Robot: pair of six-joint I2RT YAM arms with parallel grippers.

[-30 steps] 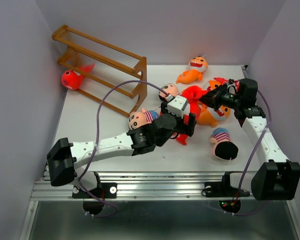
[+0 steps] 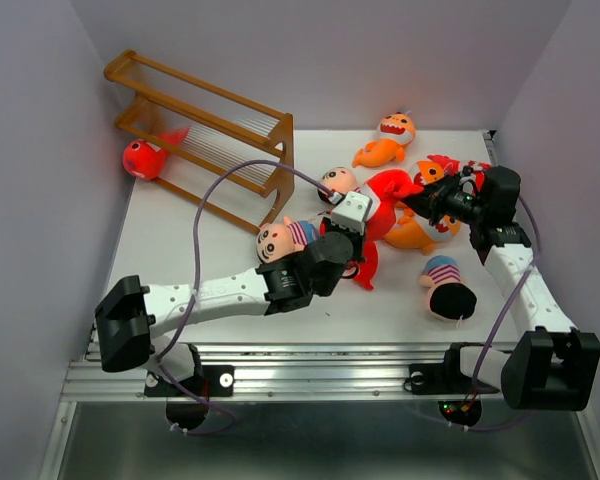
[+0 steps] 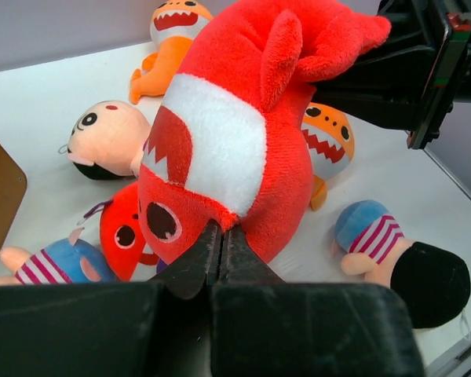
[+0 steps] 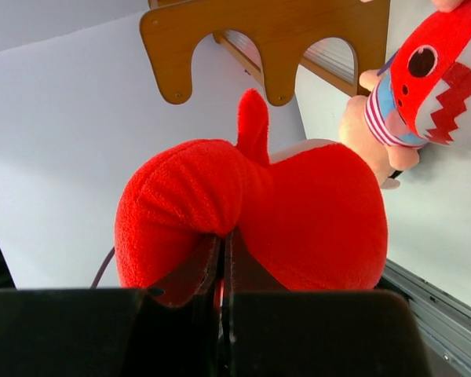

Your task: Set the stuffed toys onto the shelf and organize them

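A plush red shark with a white belly (image 3: 220,133) hangs above the table between both arms. My left gripper is shut on its head end, pinching the red cloth near one eye. My right gripper is also shut on this shark, gripping its red back by the tail. Behind it on the table lies a second red shark (image 3: 122,232), face up. In the top view the wooden shelf (image 2: 285,165) stands at the back left, and a red toy (image 2: 145,158) rests at its left end.
Striped dolls lie at the left (image 2: 277,242), behind the arms (image 2: 338,184) and at the right front (image 2: 448,290). Orange sharks (image 2: 385,140) sit at the back right. The table between the shelf and the left arm (image 2: 215,292) is bare.
The left gripper's fingers, open around the shark's head earlier, have come together on its red cloth. The right gripper has kept its grip, with little movement.
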